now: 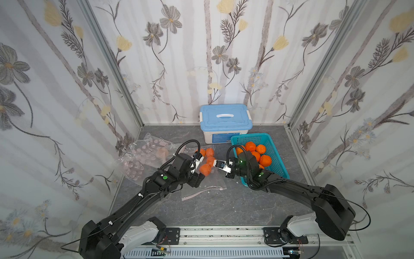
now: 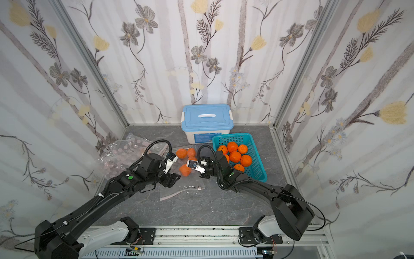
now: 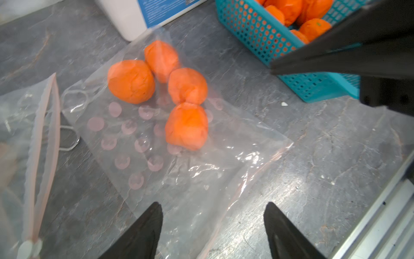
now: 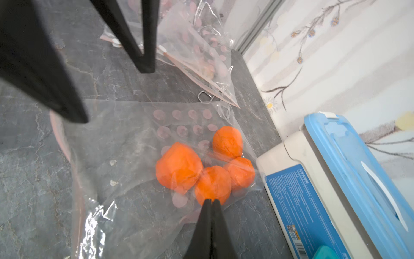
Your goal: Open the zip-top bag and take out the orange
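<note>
A clear zip bag (image 3: 116,181) with several oranges (image 3: 186,125) inside lies flat on the grey table. Its pinkish seal strip (image 1: 198,194) runs along the edge nearest the robot. My left gripper is open above the bag's mouth end, with no film held between its fingers. My right gripper is shut with nothing between its fingertips. In the right wrist view its tips overlap the near side of the oranges, and the bag film lies outside them. Whether the tips touch the bag cannot be told. The zip slider is not clear.
A turquoise basket (image 1: 280,166) of loose oranges stands right of the bag, under the right arm. Behind is a blue-lidded box (image 1: 226,118). Another clear zip bag (image 1: 142,159) lies to the left. The front table is clear.
</note>
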